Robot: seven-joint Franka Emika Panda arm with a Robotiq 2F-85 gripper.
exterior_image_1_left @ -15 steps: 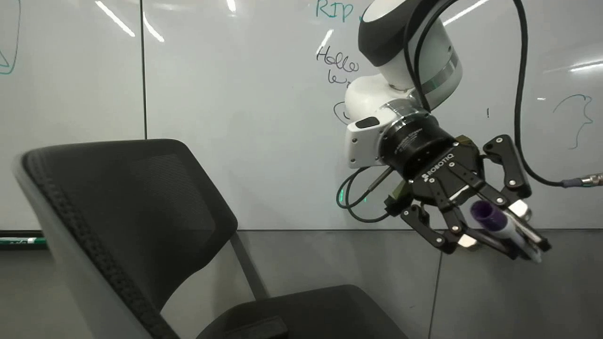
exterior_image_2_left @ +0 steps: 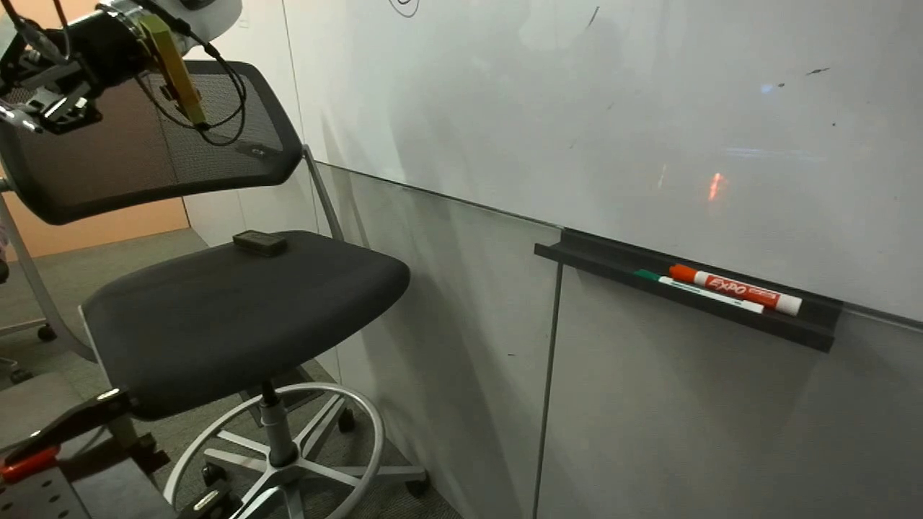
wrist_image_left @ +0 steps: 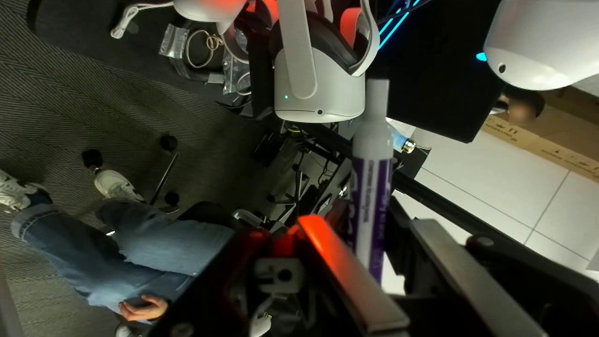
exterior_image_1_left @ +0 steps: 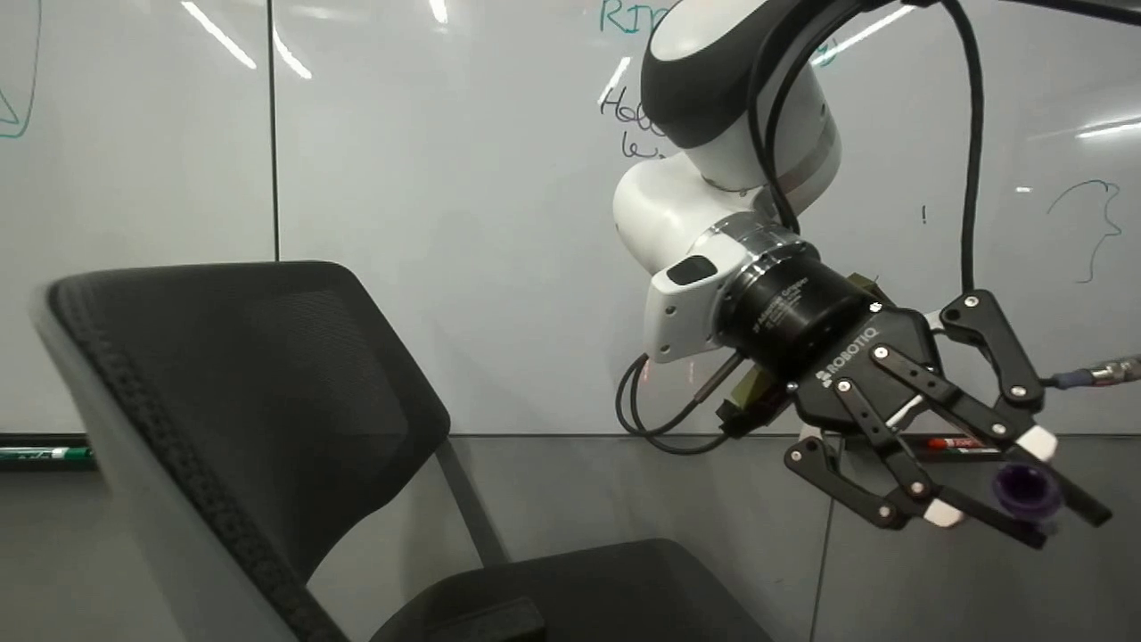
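A purple marker with a white-grey body [wrist_image_left: 371, 135] stands between my fingers, its purple label running down between the pads in the wrist view. In exterior view 1 my gripper [exterior_image_1_left: 1054, 515] is shut on it near the fingertips. From there the marker shows nearly end-on as a round dark purple end [exterior_image_1_left: 1028, 491]. At the upper left of exterior view 2 the gripper is partly cut off by the frame edge. The arm holds the marker in the air, in front of the whiteboard [exterior_image_1_left: 460, 214].
A black office chair [exterior_image_2_left: 251, 311] stands near the wall, a dark eraser-like block [exterior_image_2_left: 260, 243] on its seat. The marker tray [exterior_image_2_left: 813, 336] holds a red Expo marker [exterior_image_2_left: 744, 290] and a green-capped one [exterior_image_2_left: 714, 295]. A person's legs [wrist_image_left: 151, 236] show in the wrist view.
My gripper has moved right and down in exterior view 1, with the marker still in it. The marker has turned from showing its length to nearly end-on; the forearm has shifted left.
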